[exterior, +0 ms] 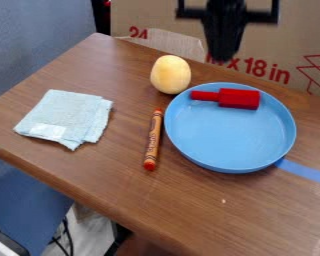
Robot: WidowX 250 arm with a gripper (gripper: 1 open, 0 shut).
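Observation:
The dark gripper (pixel 224 30) hangs at the top of the view, above and behind the blue plate; its blurred, dark shape does not show whether it is open or shut. A red object (pixel 236 98) with a narrower end lies on the back part of the blue plate (pixel 230 140). Left of the plate stand a pale yellow rounded object (pixel 171 74) and, nearer, an orange crayon-like stick (pixel 153 137) lying on the wooden table. A folded light blue cloth (pixel 63 118) lies further left.
A cardboard box (pixel 290 50) stands along the back. Blue tape (pixel 310 172) runs right of the plate. The table's front area (pixel 216 215) is bare; its left edge borders blue fabric and a floor with cables.

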